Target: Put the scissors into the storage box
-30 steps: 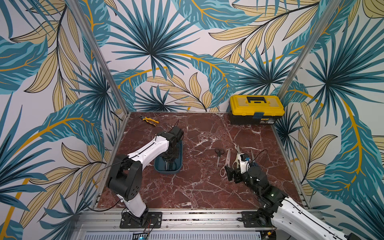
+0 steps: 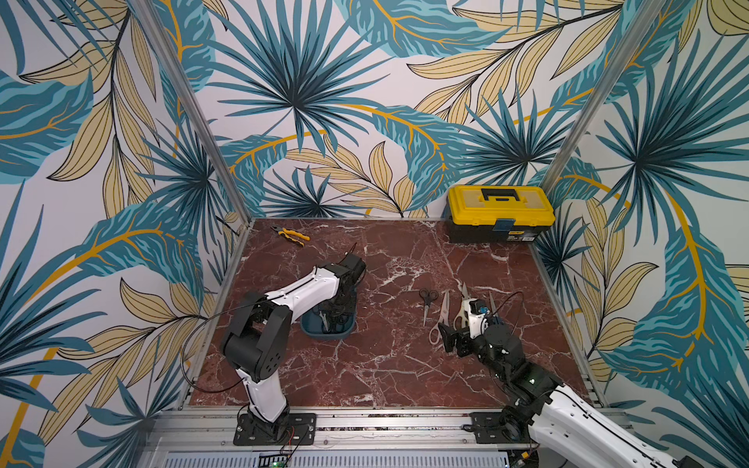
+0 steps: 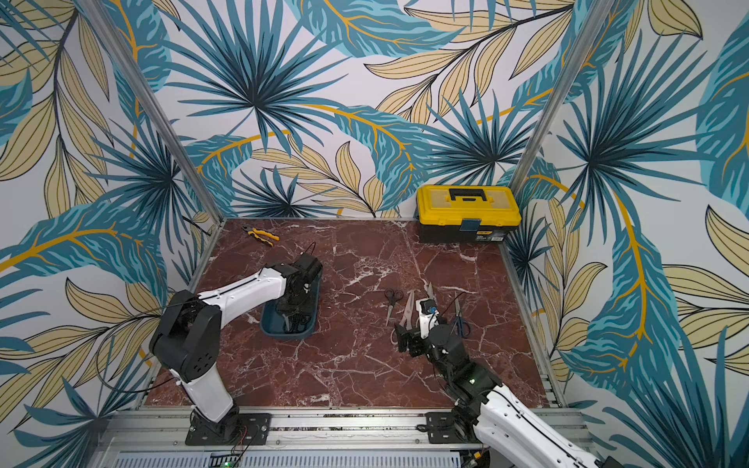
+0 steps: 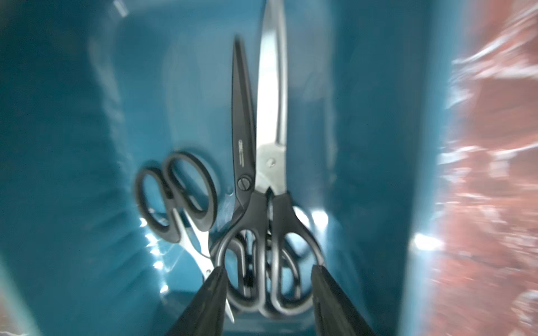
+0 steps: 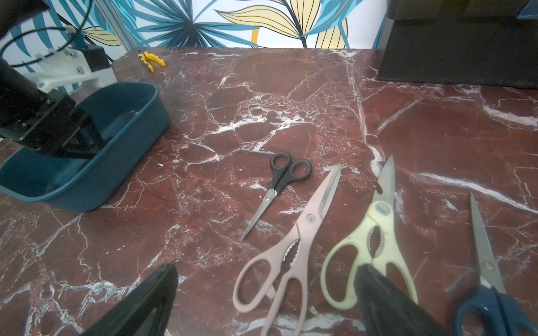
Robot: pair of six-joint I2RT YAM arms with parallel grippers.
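Observation:
A blue open box [image 2: 310, 327] sits left of centre, my left gripper down inside it, part open around the handles of long silver-bladed scissors [image 4: 270, 112]. Dark-bladed scissors [image 4: 242, 112] and small black-handled scissors [image 4: 204, 218] lie there too. Whether the fingers touch the handles is unclear. My right gripper stands open low over the right table, near black scissors [image 5: 284, 174], pink scissors [image 5: 302, 229], cream scissors [image 5: 381, 218] and dark-blue-handled scissors [image 5: 486, 302], with nothing visibly held.
A yellow-lidded toolbox [image 2: 499, 214] stands at the back right. Yellow pliers [image 2: 292, 236] lie at the back left. The table's middle [image 2: 390, 265] between box and toolbox is clear, as is its front middle.
My left arm has shifted right and its gripper has moved slightly lower into the blue box since a second ago. The right arm is nearly unchanged.

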